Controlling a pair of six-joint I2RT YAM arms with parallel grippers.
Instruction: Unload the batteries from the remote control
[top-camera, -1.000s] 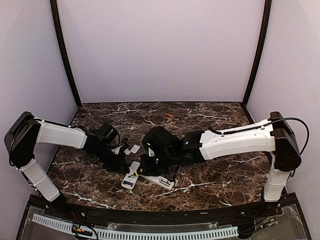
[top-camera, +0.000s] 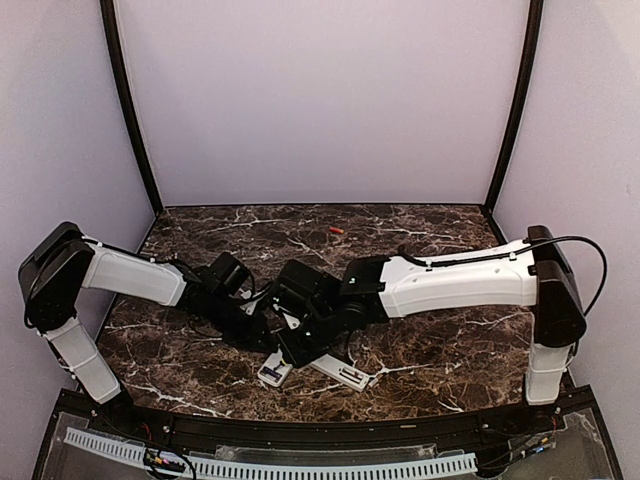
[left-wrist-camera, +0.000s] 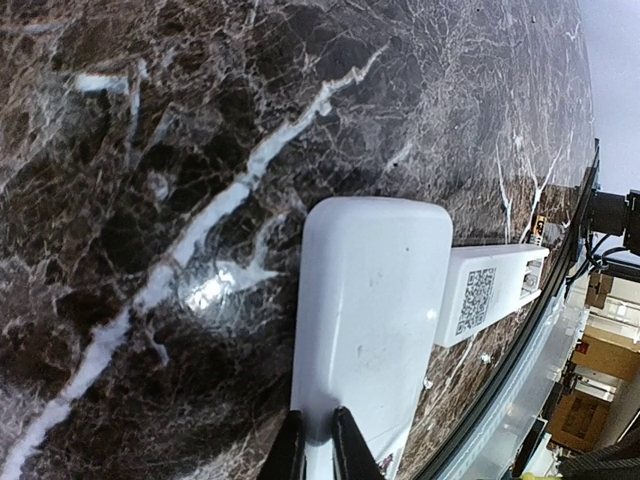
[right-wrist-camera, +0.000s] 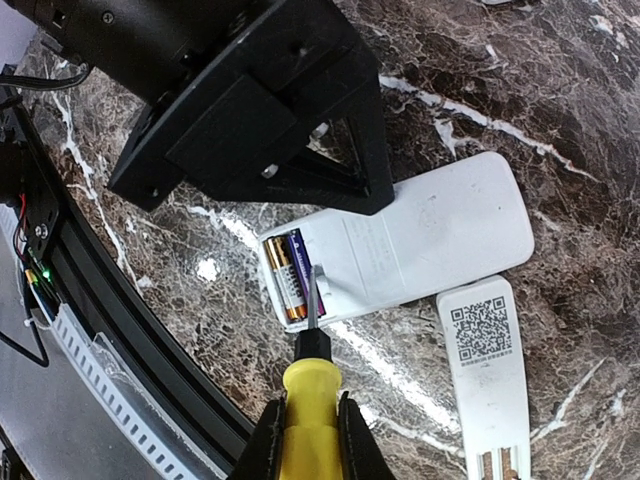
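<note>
The white remote control (right-wrist-camera: 455, 215) lies on the marble table with its battery compartment uncovered. Two batteries lie side by side there: a black-and-copper one (right-wrist-camera: 285, 280) and a purple one (right-wrist-camera: 303, 262). My left gripper is shut on the remote's edge. My right gripper is shut on a yellow-handled screwdriver (right-wrist-camera: 312, 385). Its thin metal tip reaches the purple battery's side; whether it touches cannot be told. From the top view the remote (top-camera: 272, 372) is partly hidden under both grippers.
A white battery holder with a QR code (right-wrist-camera: 485, 370) lies right beside the remote. Far back on the table is a small red object (top-camera: 336, 230). The table's front rail (top-camera: 330, 425) runs close to the remote; the table's right side is clear.
The remote and my left gripper have shifted right and slightly toward the front. The white holder has also slid right. My right arm has moved a little, the screwdriver still in its gripper.
</note>
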